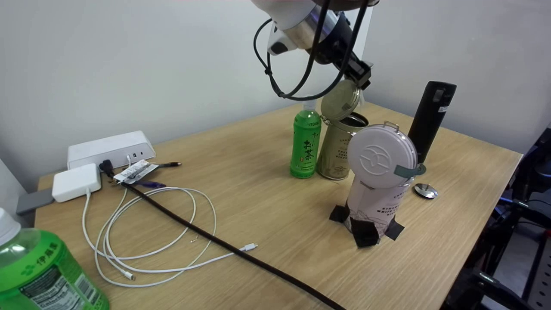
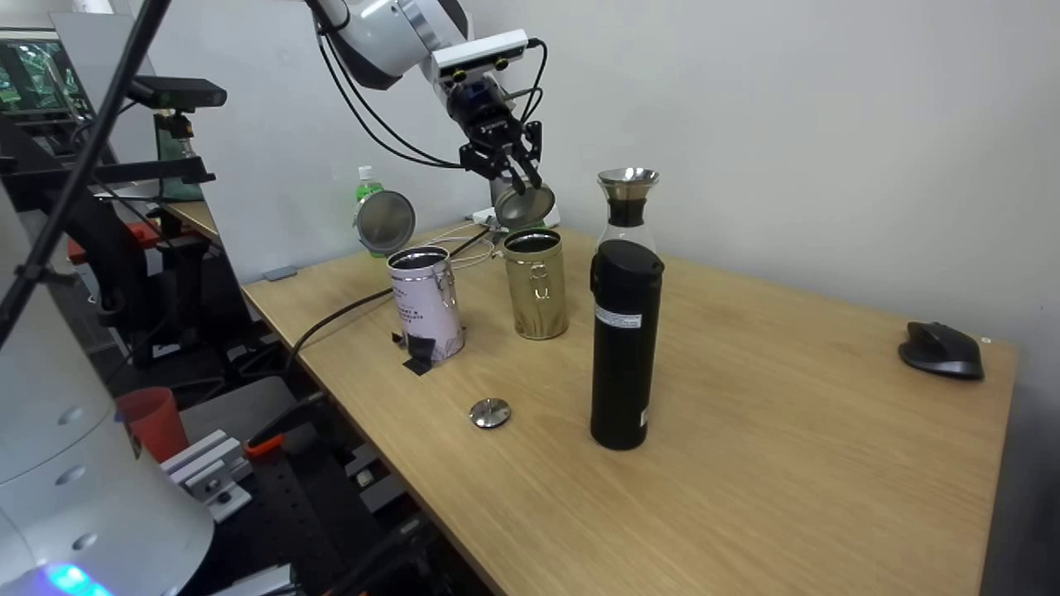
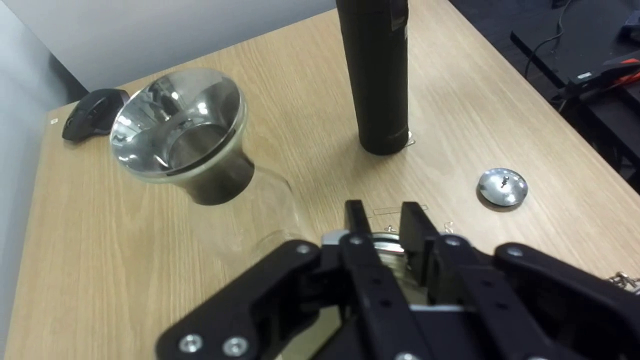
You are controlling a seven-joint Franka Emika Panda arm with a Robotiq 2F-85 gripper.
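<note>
In exterior view 2, a gold canister (image 2: 537,293) stands on the table, its round lid (image 2: 524,204) hinged up above the open mouth. My gripper is shut on the lid's rim, which shows between the black fingers in the wrist view. The rest of the lid and the canister are mostly hidden there by the gripper. Exterior view 1 has the gripper (image 1: 363,84) at the lid's upper edge and the lid (image 1: 339,100) tilted back over the gold canister (image 1: 334,152).
Close to the gold canister stand a green tea bottle (image 1: 304,139), a pink canister (image 1: 377,206) taped to the table with its lid up, and a glass carafe with a steel funnel (image 3: 180,129). A black flask (image 2: 623,348) and a small steel lid (image 2: 489,412) lie nearer the robot.
</note>
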